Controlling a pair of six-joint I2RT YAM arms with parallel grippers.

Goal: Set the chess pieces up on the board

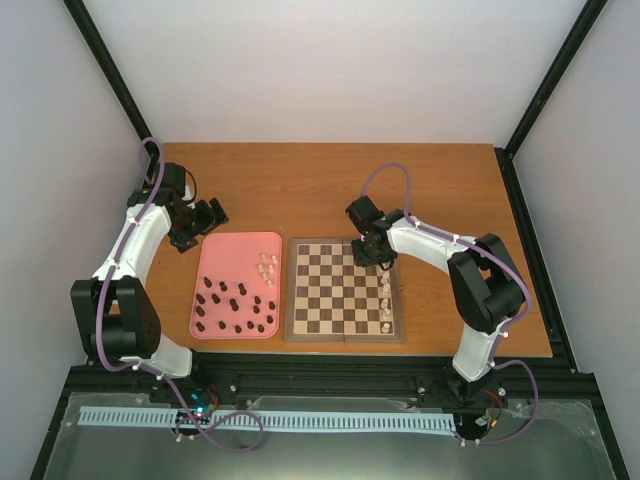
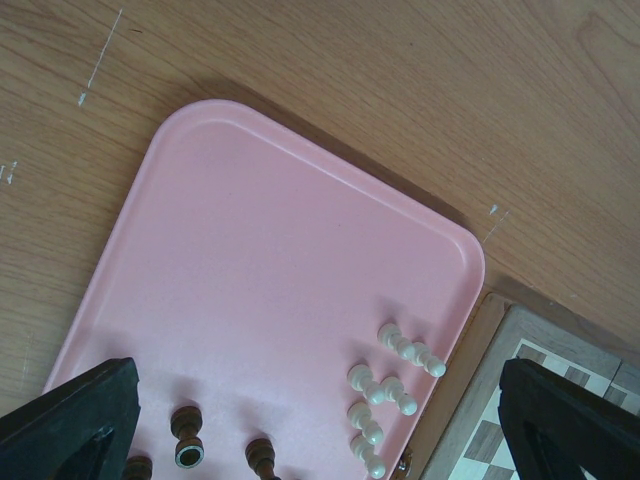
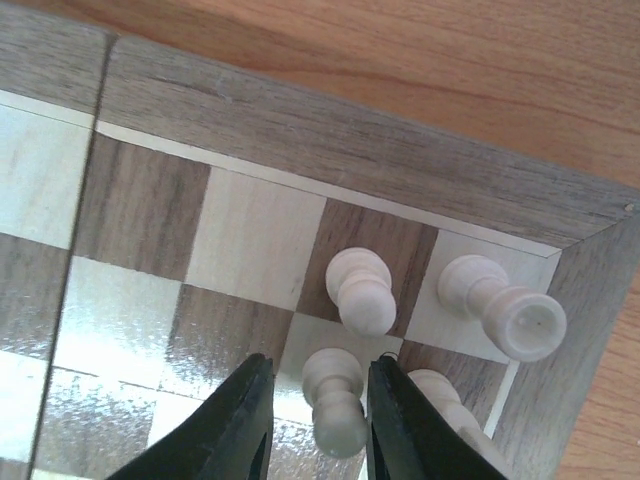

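In the right wrist view, a white pawn (image 3: 336, 395) stands upright on a light square of the board's second column. My right gripper is open around it, with a gap beside the pawn. Just beyond stands another white pawn (image 3: 362, 292), on a dark square. A white rook (image 3: 503, 307) occupies the light corner square, and a further white piece (image 3: 455, 415) is partly hidden by a finger. Over the back of the pink tray (image 2: 270, 220), my left gripper is open and empty.
Several white pawns (image 2: 368, 383) and dark pieces (image 2: 187, 435) lie in the tray. More white pieces (image 1: 386, 303) line the right side of the chessboard (image 1: 325, 290). The board's raised rim (image 3: 300, 125) runs close behind the pawns. Bare table (image 1: 300, 190) lies behind board and tray.
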